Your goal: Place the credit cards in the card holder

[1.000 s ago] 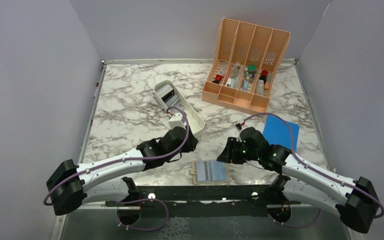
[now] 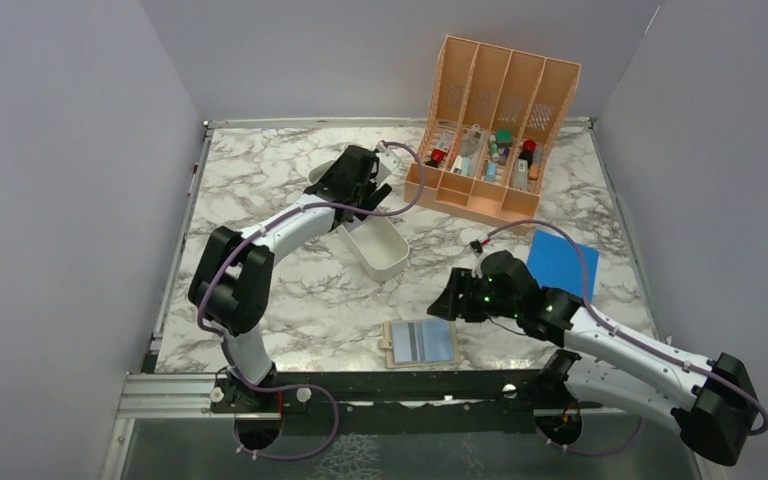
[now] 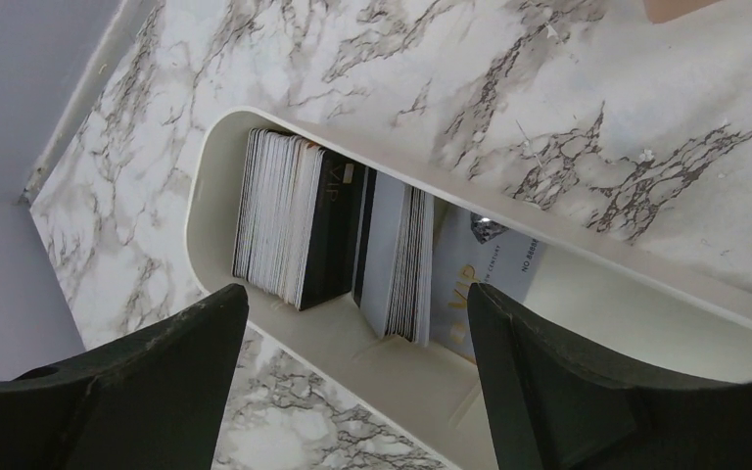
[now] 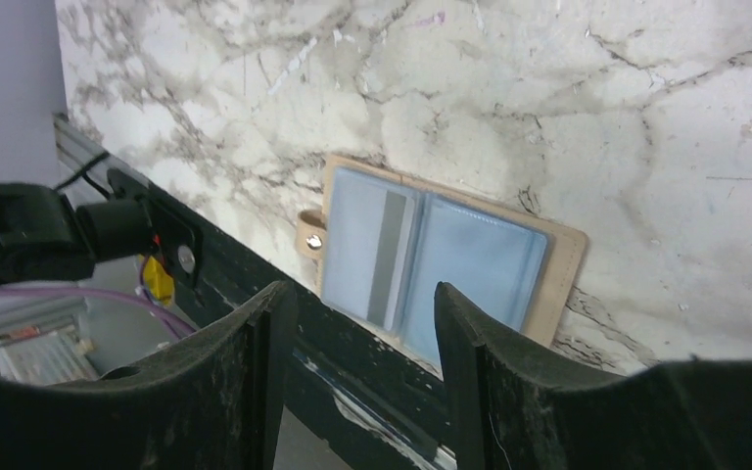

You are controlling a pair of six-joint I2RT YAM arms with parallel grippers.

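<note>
A long white tray (image 3: 587, 245) holds the credit cards. In the left wrist view, a tight stack of cards (image 3: 279, 215) with a black VIP card (image 3: 335, 230) at its side stands at one end. Beside it leans a second, thinner bunch (image 3: 406, 264), and a grey VIP card (image 3: 485, 279) lies flatter. Above the tray hangs my left gripper, open, nothing between its fingers. The card holder (image 4: 480, 264), with a tan back and clear bluish pockets, lies spread open on the marble at the front edge. My right gripper is over it, open and empty.
An orange compartment box (image 2: 475, 203) with bottles and small items stands at the back. A blue sheet (image 2: 561, 265) lies on the right, partly near the right arm. Bare marble (image 2: 320, 305) lies between the tray and the holder.
My left arm has swung from the front of the table up and back, so its gripper has come over the tray's card end. The right arm has barely shifted; the holder lies where it was.
</note>
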